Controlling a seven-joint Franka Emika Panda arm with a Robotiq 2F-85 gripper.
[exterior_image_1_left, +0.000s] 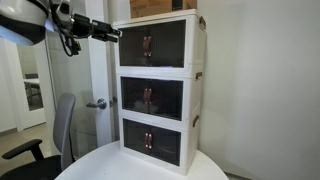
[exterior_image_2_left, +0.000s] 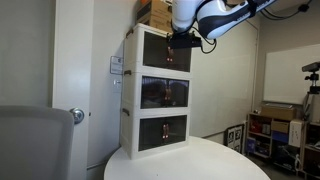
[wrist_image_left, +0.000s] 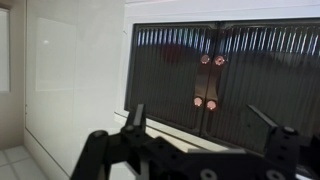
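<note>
A white cabinet (exterior_image_1_left: 192, 100) of three stacked units stands on a round table, each unit with dark, ribbed double doors. My gripper (exterior_image_1_left: 114, 35) is up at the level of the top unit, in front of its doors (exterior_image_1_left: 152, 45). In the wrist view the gripper is open, its two dark fingers wide apart and nothing between them. Ahead of it are a pair of doors with brown handles (wrist_image_left: 204, 80) meeting at the middle. All the doors look closed. Whether the fingers touch the doors cannot be told.
Cardboard boxes (exterior_image_2_left: 155, 14) sit on top of the cabinet. The white tabletop (exterior_image_2_left: 190, 166) around its base is clear. A grey chair (exterior_image_1_left: 62, 128) and a door (exterior_image_1_left: 100, 75) are off to the cabinet's left in exterior view 1.
</note>
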